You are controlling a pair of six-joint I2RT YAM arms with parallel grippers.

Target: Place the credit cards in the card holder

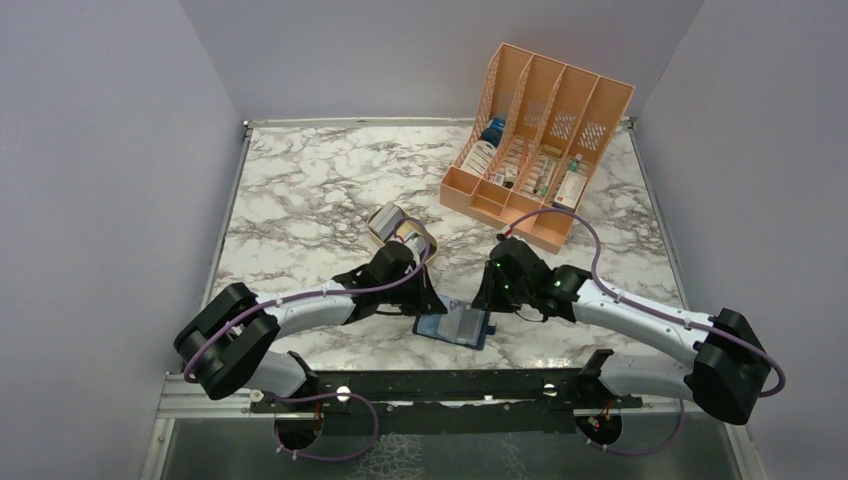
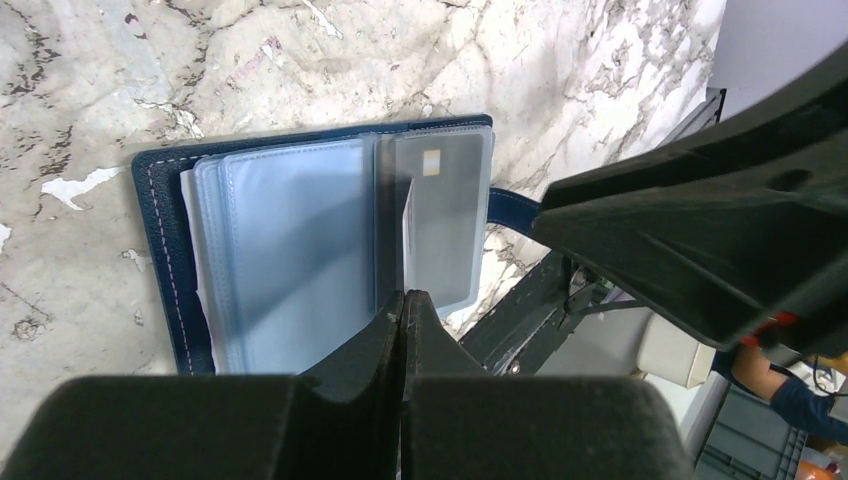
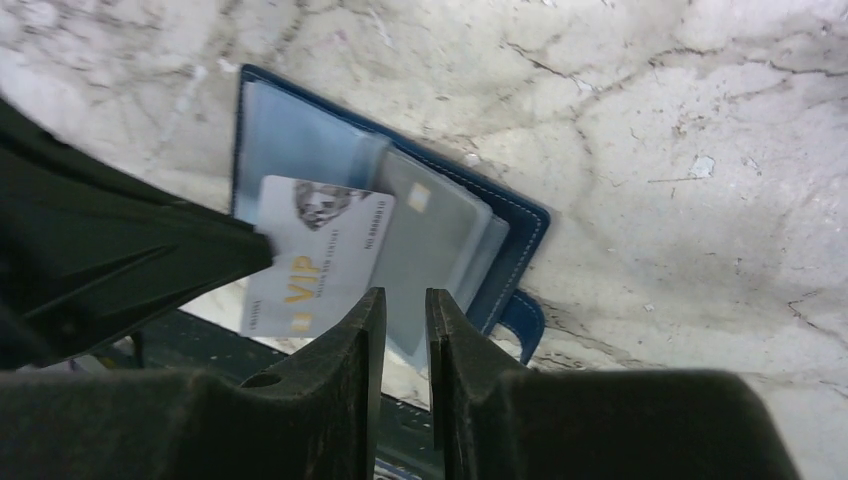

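The blue card holder [image 1: 450, 328] lies open at the table's front, with clear sleeves [image 2: 290, 250]. A white VIP card stands over the sleeves; in the left wrist view only its thin edge shows at the divide. My left gripper [image 1: 427, 308] is shut at that edge; whether the card is between the tips cannot be told clearly. My right gripper [image 1: 483, 300] hangs just above the holder's right part, its fingertips slightly apart, nothing seen between them.
A peach organizer [image 1: 480, 200] with bottles and boxes stands at the back right. A small container [image 1: 383, 222] with cards sits behind my left gripper. The table's back left is clear.
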